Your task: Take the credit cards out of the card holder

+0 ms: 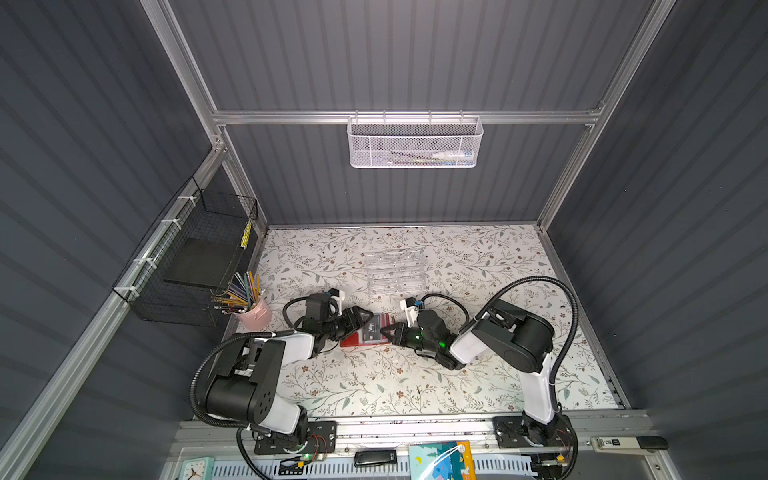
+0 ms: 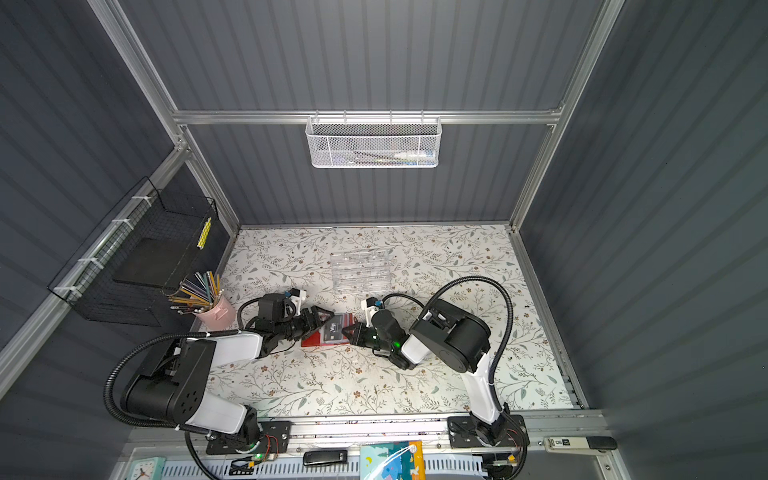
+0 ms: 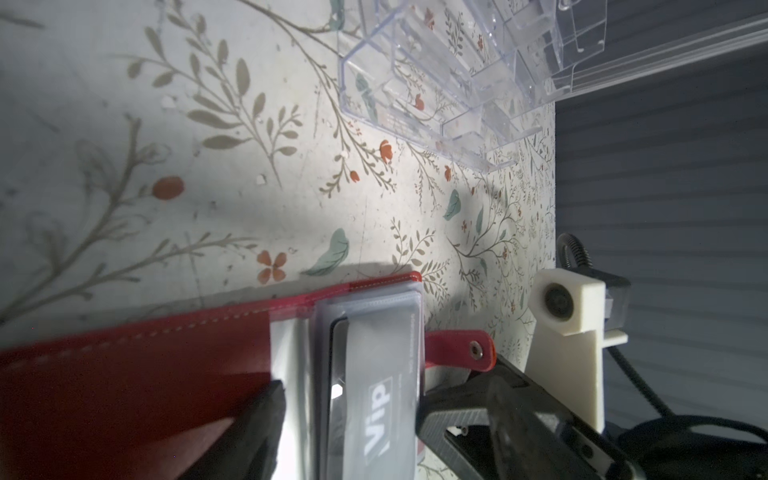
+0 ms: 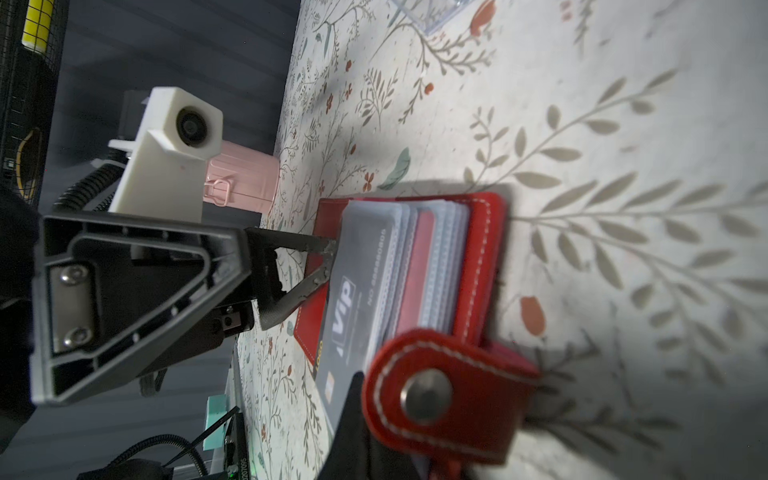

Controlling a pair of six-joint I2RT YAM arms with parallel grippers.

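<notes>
The red card holder (image 4: 478, 264) lies open on the table between my grippers, a stack of clear sleeves on it with a grey VIP card (image 4: 352, 304) on top; its snap strap (image 4: 444, 392) points toward my right side. My left gripper is part open over the holder, its fingers either side of the card stack in the left wrist view and empty. My right gripper (image 1: 386, 329) is shut at the holder's right edge, by the strap, nothing visible between its fingers.
A clear acrylic organiser (image 1: 396, 272) lies behind the holder. A pink pencil cup (image 1: 256, 316) stands at the left under a black wire basket (image 1: 192, 264). The right and back of the table are mostly clear.
</notes>
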